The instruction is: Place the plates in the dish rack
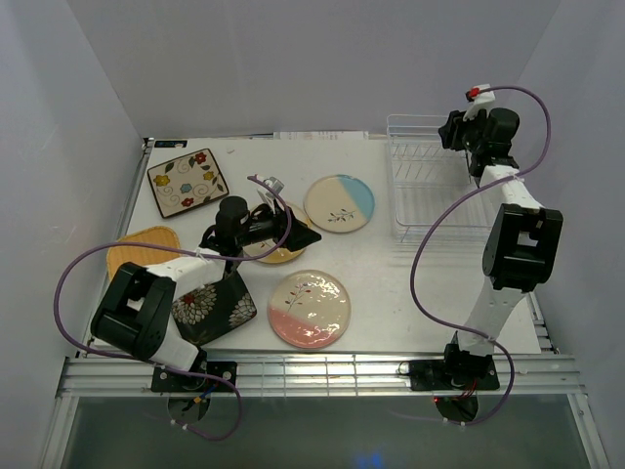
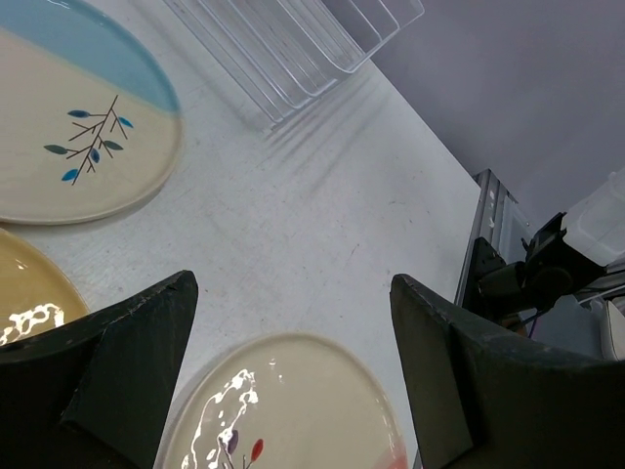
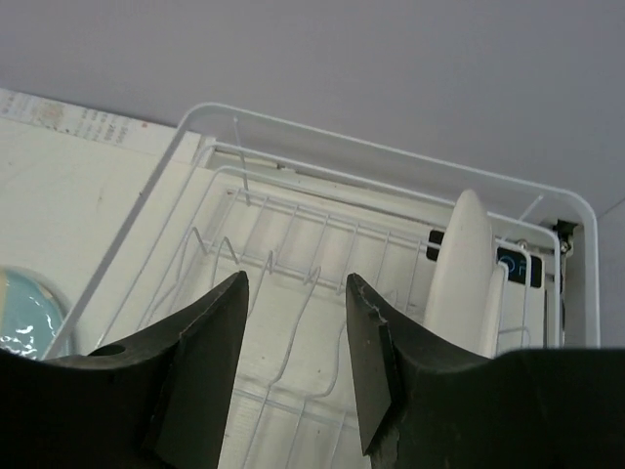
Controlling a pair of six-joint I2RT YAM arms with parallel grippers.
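Observation:
The white wire dish rack (image 1: 415,195) stands at the back right, with pale plates (image 3: 457,269) upright in its right end. My right gripper (image 1: 451,132) is over the rack; in its wrist view the fingers are apart, with no plate visible between them. My left gripper (image 1: 283,225) is open above a yellow plate (image 2: 27,283). A cream-and-blue plate (image 1: 339,203) lies left of the rack, and a cream-and-pink plate (image 1: 310,311) lies at the front.
On the left lie a floral square plate (image 1: 187,182), an orange plate (image 1: 142,249) and a dark flowered plate (image 1: 215,313). The table front right, below the rack, is clear. Walls surround the back and sides.

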